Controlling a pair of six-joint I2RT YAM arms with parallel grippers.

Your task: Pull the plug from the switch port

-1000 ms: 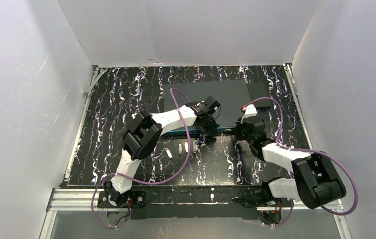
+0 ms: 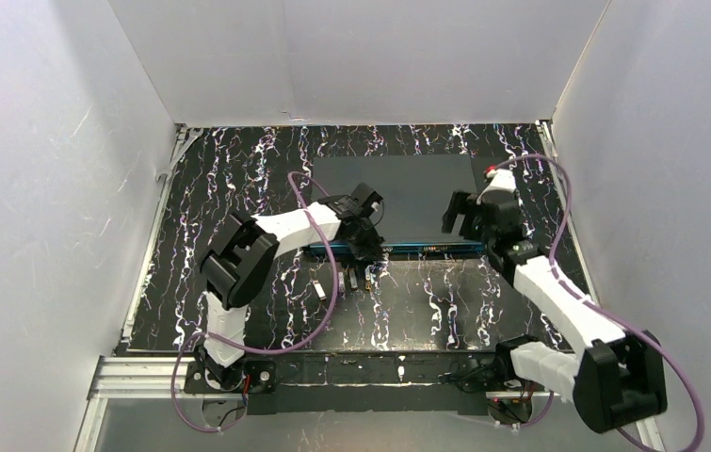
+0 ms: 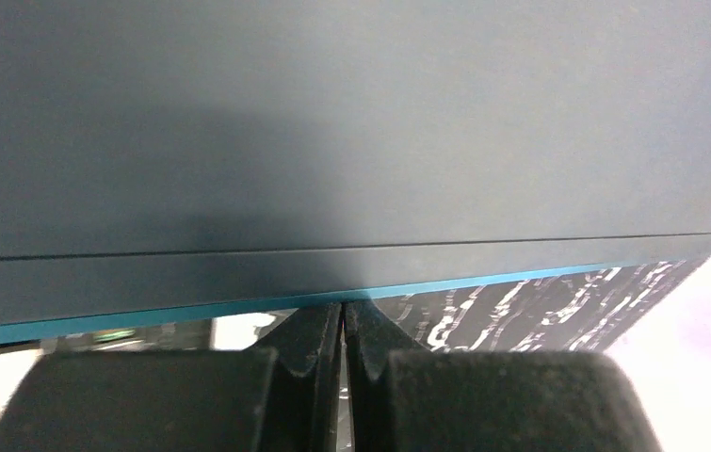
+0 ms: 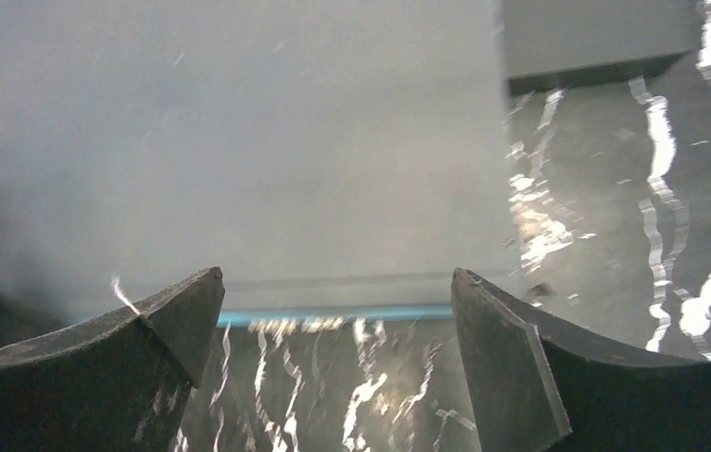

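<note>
The switch is a wide, flat grey box (image 2: 408, 193) with a blue-edged front. My left gripper is shut at that front edge, and nothing shows between its fingers. In the top view its tips are dark against the front and hard to make out. My right gripper (image 2: 456, 226) stands open over the switch's right part. Its spread fingers (image 4: 168, 325) have nothing between them in the right wrist view, where the blue front edge (image 4: 361, 312) crosses the gap. No plug can be made out in a port.
Several small light modules, one a white piece (image 2: 319, 290), lie on the black marbled table in front of the switch's left part. A smaller dark block (image 4: 596, 38) adjoins the switch's right side. Table space front right is clear. Purple cables run along both arms.
My right gripper has moved from the switch's front to above its top and stands open. The left arm has shifted left along the front. Earlier, the switch slid slightly toward the front.
</note>
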